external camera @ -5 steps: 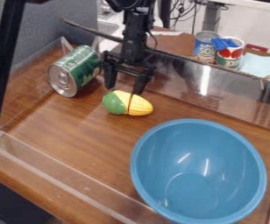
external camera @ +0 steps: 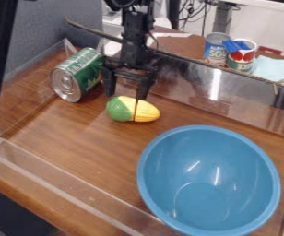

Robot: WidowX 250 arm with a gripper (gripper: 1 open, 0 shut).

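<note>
My black gripper (external camera: 126, 84) hangs above the back part of the wooden tray, its fingers apart and pointing down. Just below and in front of it lies a toy corn (external camera: 147, 111), yellow with a green end. A green can (external camera: 78, 76) lies on its side to the left of the gripper, near the back wall. A large blue bowl (external camera: 208, 180) fills the front right of the tray.
The tray floor (external camera: 71, 157) is clear at the front left. Clear walls edge the tray. Behind the back wall stand cans (external camera: 241, 57) and a light blue cloth (external camera: 278, 72).
My gripper has shifted slightly to the left and down, toward the corn. The corn, can and bowl look unmoved.
</note>
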